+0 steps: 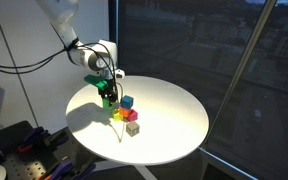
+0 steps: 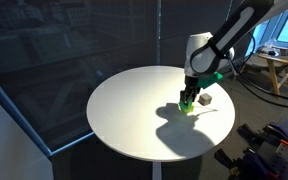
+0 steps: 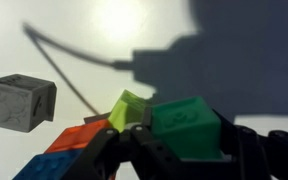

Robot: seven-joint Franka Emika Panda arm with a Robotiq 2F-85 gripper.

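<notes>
A green block (image 3: 187,126) sits between the fingers of my gripper, which is shut on it. Exterior view 1 has the same green block (image 1: 106,103) under the white arm, at the left part of the round table, just left of the other blocks. From the opposite side, in exterior view 2, the green block (image 2: 187,107) appears below the gripper near the tabletop. Whether it touches the table I cannot tell.
Beside it are a yellow block (image 3: 129,109), an orange block (image 3: 79,135), a blue block (image 3: 49,166) and a grey block (image 3: 20,103). A pink block (image 1: 133,116) is close by. The right side of the white table (image 1: 179,115) is free.
</notes>
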